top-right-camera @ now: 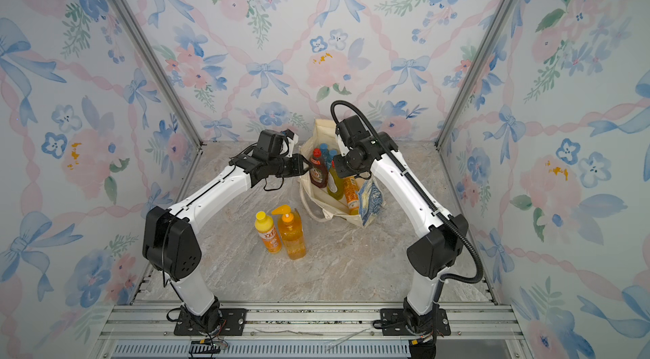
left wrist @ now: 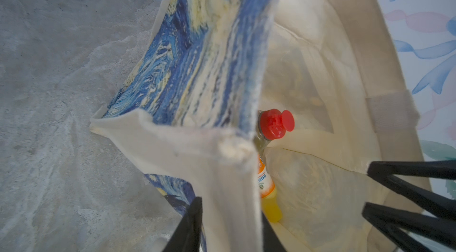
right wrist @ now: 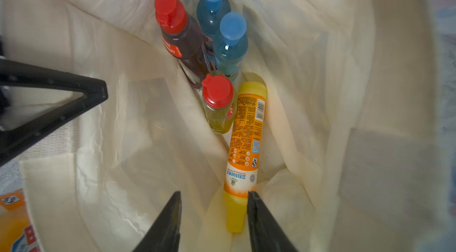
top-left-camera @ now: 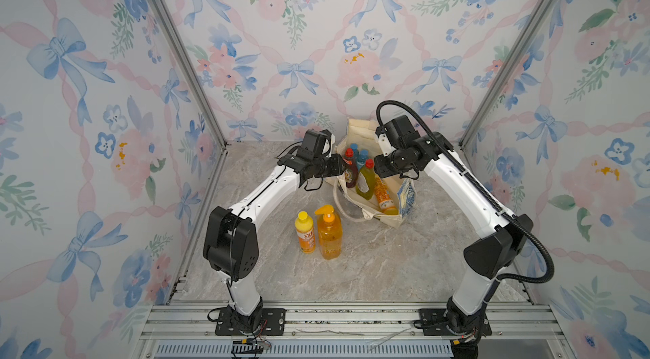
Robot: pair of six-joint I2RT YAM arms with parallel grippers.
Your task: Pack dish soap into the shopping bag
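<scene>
A cream shopping bag (top-left-camera: 365,130) with blue print holds two blue bottles (right wrist: 230,45), red-capped dark (right wrist: 185,43) and yellow-green (right wrist: 218,104) bottles, and a lying orange dish soap bottle (right wrist: 244,138). A yellow-capped bottle (top-left-camera: 306,237) and orange pump bottle (top-left-camera: 329,240) stand outside. My left gripper (top-left-camera: 338,164) is at the bag's left rim; in its wrist view the fingertips are blurred around the cream edge, grip unclear. My right gripper hangs over the bag's interior, fingers parted with nothing held.
Bare marble table (top-left-camera: 453,250) lies right and in front of the bag. Patterned walls enclose the sides and back. The two arms' grippers are close together over the bag.
</scene>
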